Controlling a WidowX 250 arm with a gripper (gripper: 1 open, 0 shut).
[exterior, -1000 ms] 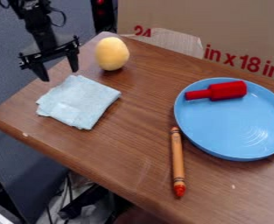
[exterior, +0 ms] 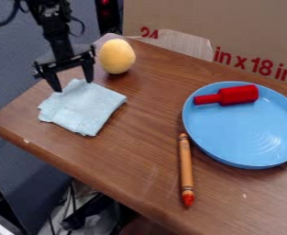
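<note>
My black gripper (exterior: 72, 73) is at the upper left, fingers pointing down, open, low over the back-left corner of a folded pale-blue cloth (exterior: 82, 110). Whether the fingertips touch the cloth I cannot tell. A yellow oval object (exterior: 117, 56) sits just right of the gripper, near the back edge of the wooden table (exterior: 127, 165).
A blue plate (exterior: 240, 133) on the right holds a red cylindrical object (exterior: 237, 95). An orange crayon (exterior: 185, 170) lies left of the plate. A cardboard box (exterior: 213, 27) stands behind the table. The middle and front-left of the table are clear.
The gripper has moved right and slightly down from about a second ago, to the cloth's back corner. The objects on the table look unchanged.
</note>
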